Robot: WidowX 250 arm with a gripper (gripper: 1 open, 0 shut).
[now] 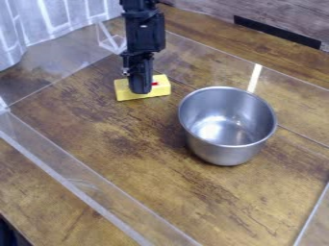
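A yellow block [157, 87] with a small red mark lies on the wooden table, left of a steel pot [226, 125]. The black gripper [139, 88] points down from the top and sits over the left-middle part of the block, hiding some of it. Its fingertips look shut, with nothing clearly held between them.
The wooden table [129, 183] is bare at the front and far right. Clear walls or edges run along the left and lower right, and a pale strip lies behind the pot. A whitish translucent sheet stands at the back left.
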